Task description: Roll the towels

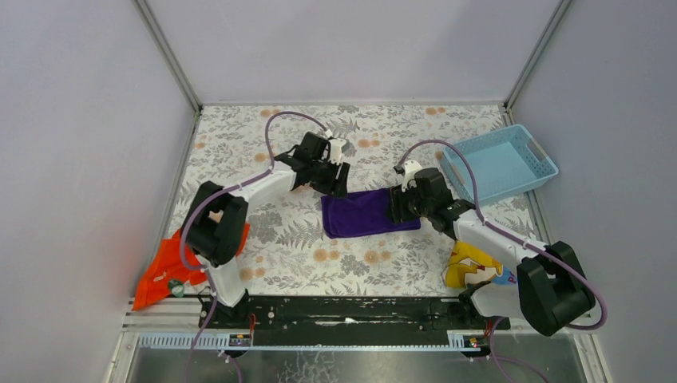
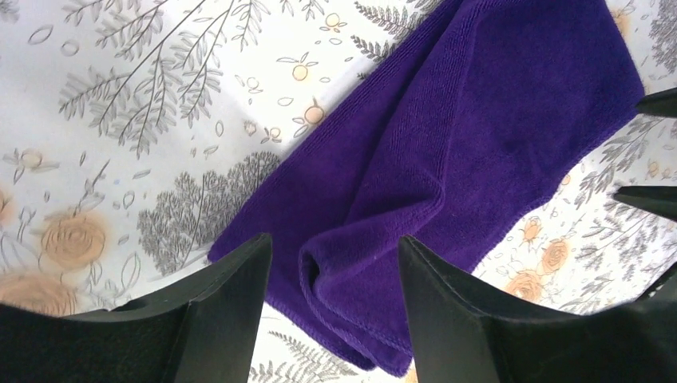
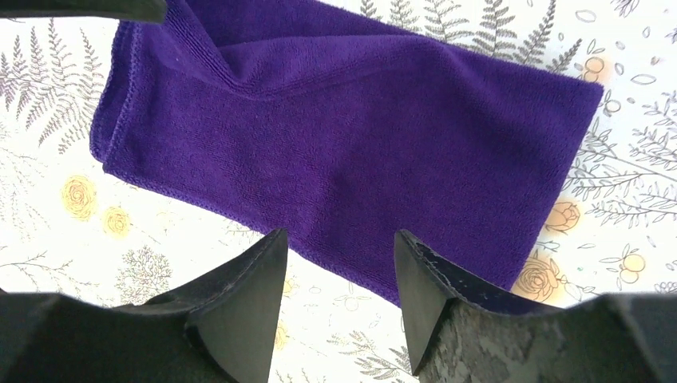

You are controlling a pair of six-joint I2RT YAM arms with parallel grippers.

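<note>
A purple towel (image 1: 359,215) lies in the middle of the floral mat, folded along one edge with a wrinkled ridge, as both wrist views show (image 2: 511,112) (image 3: 359,159). My left gripper (image 1: 339,183) hangs over the towel's upper left end, open, fingertips (image 2: 255,255) (image 2: 419,259) apart with nothing between. My right gripper (image 1: 399,206) is over the towel's right part, part open, its fingertips (image 3: 271,247) (image 3: 411,251) above the cloth near the lower edge, holding nothing that shows.
A light blue bin (image 1: 503,159) stands at the upper right. An orange cloth (image 1: 156,279) lies at the front left under the left arm, and a yellow patterned cloth (image 1: 471,259) at the front right. The back middle of the mat is clear.
</note>
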